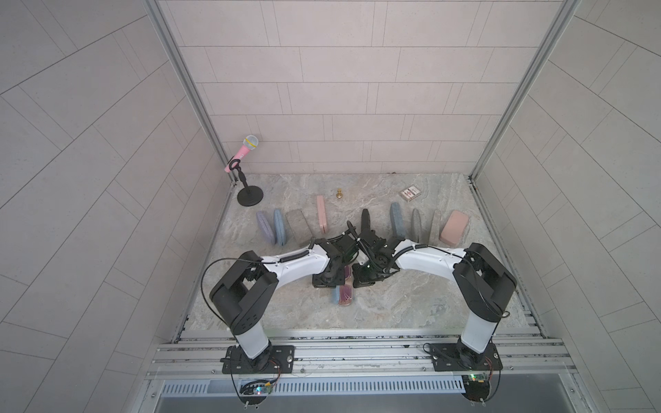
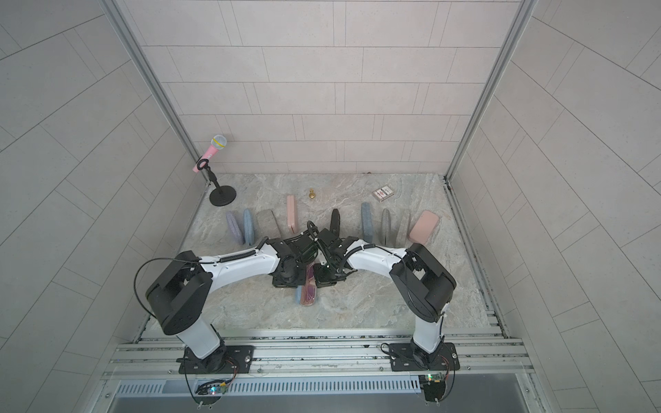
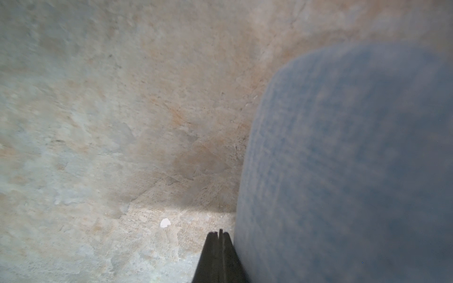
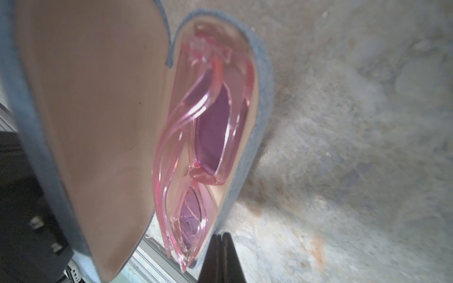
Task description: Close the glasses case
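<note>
The glasses case [image 4: 265,94] stands open in the right wrist view, blue outside and cream inside. Pink glasses [image 4: 212,122] with purple lenses lie in its base. Its lid [image 4: 94,118] is raised on the left. My right gripper is shut, its tips close against the base's outer right side; whether they touch is unclear. In the left wrist view, the blue outer face of the lid [image 3: 349,165] fills the right side. Beside it my left gripper is shut, nothing showing between its fingers. From above, both arms partly cover the case [image 1: 345,297].
A row of closed cases, among them a pink one [image 1: 454,228] and a grey one [image 1: 298,227], stands behind the arms. Farther back are a pink microphone on a stand [image 1: 249,195] and a card box [image 1: 410,192]. The front tabletop [image 1: 413,309] is clear except for the open glasses case.
</note>
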